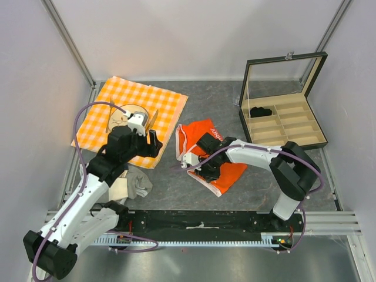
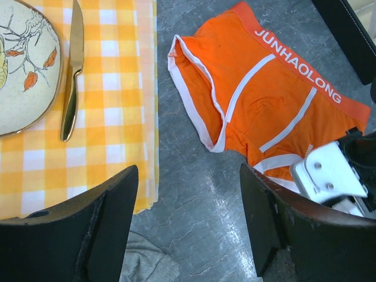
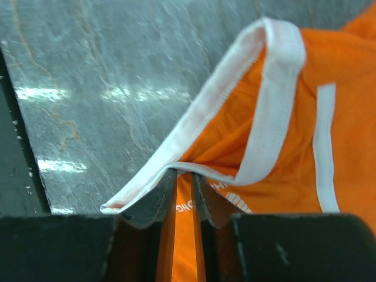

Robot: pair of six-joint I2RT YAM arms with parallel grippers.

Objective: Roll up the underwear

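The orange underwear [image 1: 235, 172] lies spread on the grey table, its white-trimmed leg openings [image 2: 191, 108] toward the left with one part folded over. In the right wrist view my right gripper is right at the white edge [image 3: 197, 167] of a leg opening. Its fingers are close together with a narrow gap, and orange cloth shows through it. Whether the white edge sits between the tips is not clear. My left gripper hangs wide open over bare table, between the checkered cloth and the underwear, holding nothing.
At left, an orange checkered cloth [image 1: 167, 111] carries a plate [image 2: 29, 64] and a knife [image 2: 71, 76]. Grey cloth [image 1: 138, 182] lies in front of it. An open compartment box [image 1: 282, 120] with a black item [image 1: 260, 111] stands at back right.
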